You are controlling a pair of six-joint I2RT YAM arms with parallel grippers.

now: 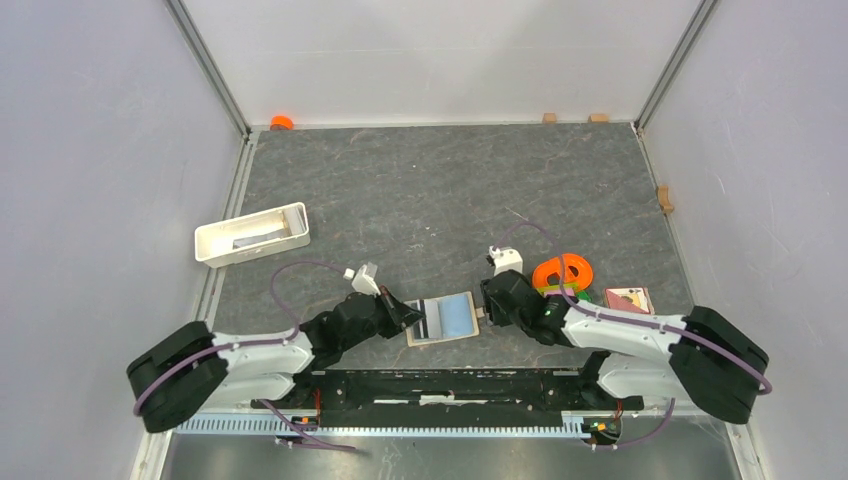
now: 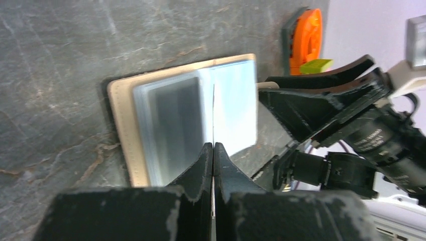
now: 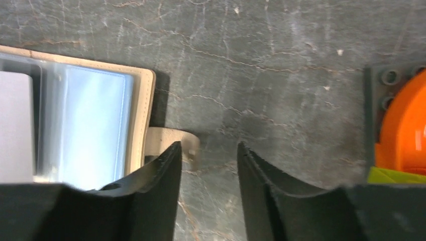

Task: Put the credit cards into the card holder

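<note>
The card holder (image 1: 458,316), tan-edged with clear and pale blue pockets, lies open on the table between both arms. A thin card (image 2: 213,108) shows edge-on in the left wrist view, with my left gripper shut on it. The right wrist view shows this card's pale face (image 3: 15,125) over the holder's left part. Whether its lower edge is inside a pocket, I cannot tell. My right gripper is open at the holder's right side, the tip of the tan strap (image 3: 171,139) beside its left finger.
A white tray (image 1: 212,241) stands at the far left. An orange ring-shaped toy (image 1: 562,270) and a small colourful box (image 1: 628,300) lie to the right of my right gripper. Behind the holder, the table is clear.
</note>
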